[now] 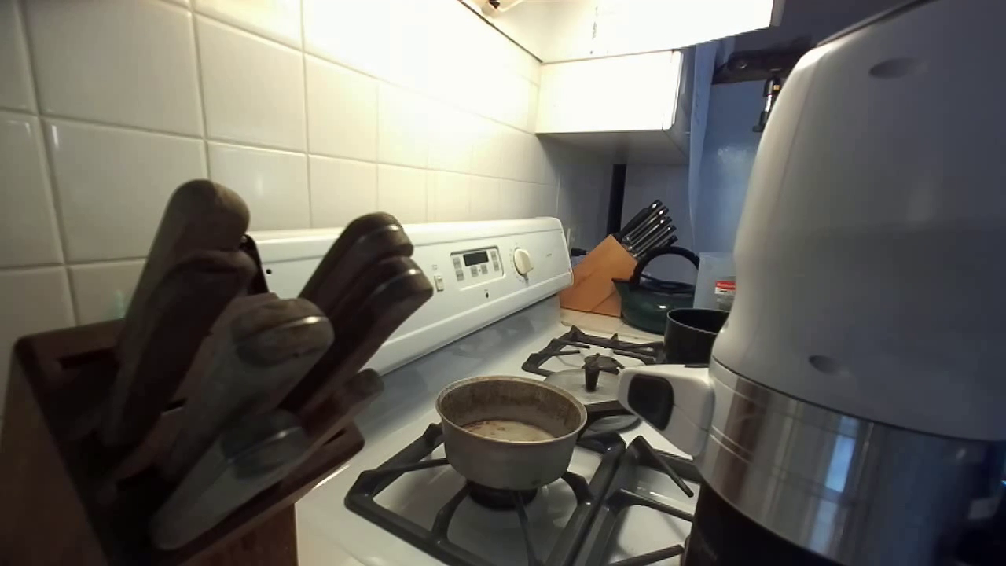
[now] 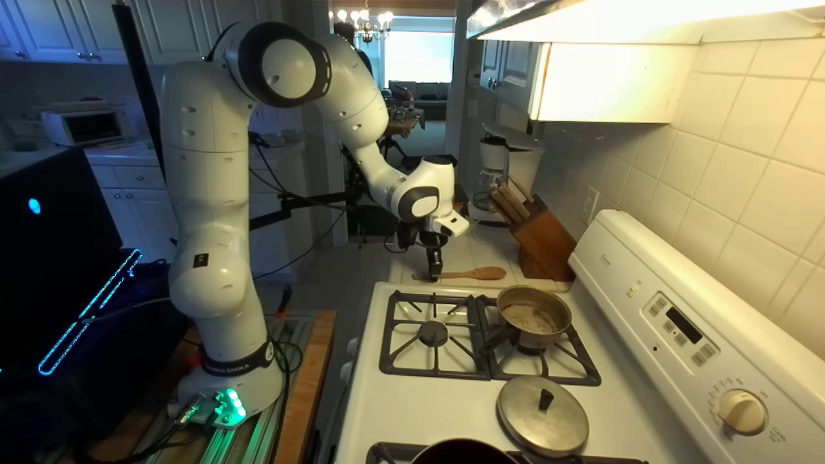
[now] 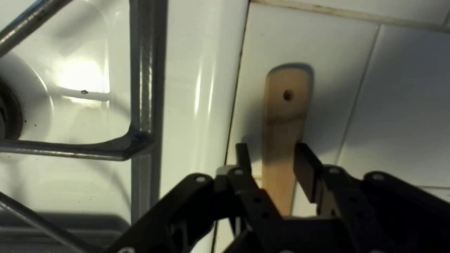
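Note:
A wooden spoon point(image 2: 485, 273) lies on the tiled counter just beyond the stove's edge, its bowl toward the knife block. In the wrist view its flat handle point(image 3: 283, 114), with a small hole near the end, runs between the fingers of my gripper. The fingers stand part open around the handle. A gap shows on the left side, while the right finger point(image 3: 304, 162) overlaps the handle's edge; whether it touches I cannot tell. Exterior view 2 has the gripper point(image 2: 434, 270) pointing down, low over the handle end. In exterior view 1 the fingers are out of frame.
A pot point(image 2: 533, 316) sits on the stove's back burner, and a metal lid point(image 2: 543, 415) lies on the stovetop. The knife block point(image 2: 543, 240) stands near the spoon's bowl. Beside the gripper, the burner grate point(image 3: 145, 109) rises from the stove. Bare tile lies right of the handle.

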